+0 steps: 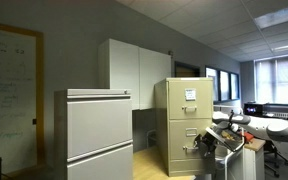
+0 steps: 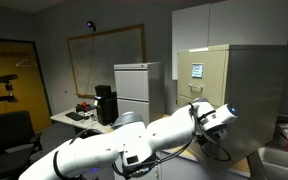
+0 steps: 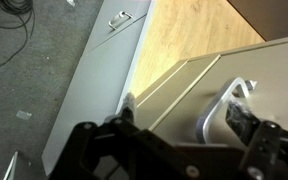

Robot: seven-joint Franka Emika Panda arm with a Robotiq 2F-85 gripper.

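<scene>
A beige filing cabinet (image 1: 190, 100) stands right of centre in exterior view 1 and behind the arm in exterior view 2. In the wrist view, one of its silver drawer handles (image 3: 220, 106) lies between the spread fingers of my gripper, nearer the right finger (image 3: 242, 121). The fingers stand open around the handle; any contact with it cannot be made out. My arm (image 2: 179, 127) reaches across to the cabinet's drawer front. In exterior view 1 the fingertips are too small and dark to make out.
A grey filing cabinet (image 1: 94, 132) stands to the left in exterior view 1. Between the cabinets, a wooden surface (image 1: 148, 166) shows. Cables (image 3: 14, 22) lie on the floor in the wrist view. An office chair (image 2: 14, 143) is far left in exterior view 2.
</scene>
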